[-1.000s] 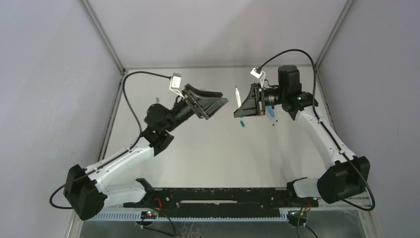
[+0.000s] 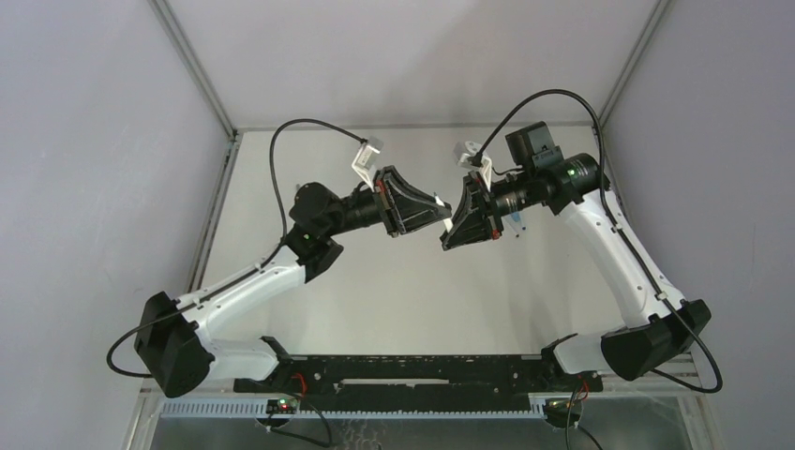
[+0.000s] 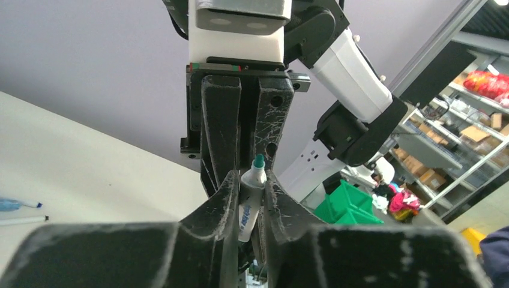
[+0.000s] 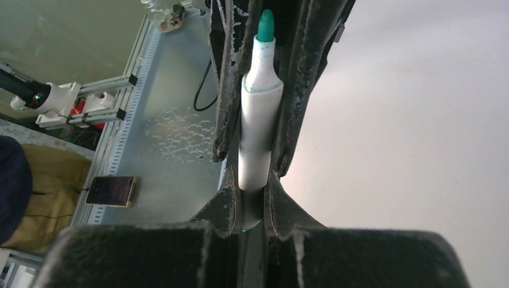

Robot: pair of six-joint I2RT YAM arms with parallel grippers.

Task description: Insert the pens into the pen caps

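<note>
A white pen with a green tip [image 4: 255, 123] stands nearly upright in the air, its lower end between the shut fingers of my right gripper. My left gripper has its fingers close on both sides of the pen, above the right fingers; whether they press on it does not show clearly. In the top view the two grippers meet mid-table, with only a bit of the white pen [image 2: 447, 224] showing between them. No pen cap can be made out on the table now.
More pens lie on the white table, one with a blue end [image 3: 27, 203] and a white one [image 3: 24, 220] beside it, by a light-blue object [image 3: 8, 204]. The table's front half [image 2: 412, 309] is clear.
My left gripper has moved right until its fingers flank the pen. The right gripper has turned and risen slightly, still with the pen; the green cap on the table is now hidden.
</note>
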